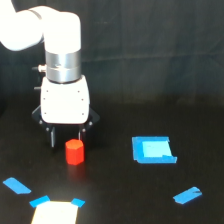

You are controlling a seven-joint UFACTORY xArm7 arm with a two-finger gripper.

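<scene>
A red block (74,152) rests on the dark table, left of centre. Just above it in the camera view hangs my gripper (67,139), below the white arm. Its dark fingers stand apart, one to the left of the block and the other near its upper right edge. Nothing shows held between them. Whether either finger touches the block cannot be made out. To the right lies a light-blue square (156,149) framed with blue tape.
Blue tape strips mark the table at the left (16,186) and right (187,195). A pale square (54,213) lies at the bottom edge, with tape at its corners. Bare table separates the block from the blue-framed square.
</scene>
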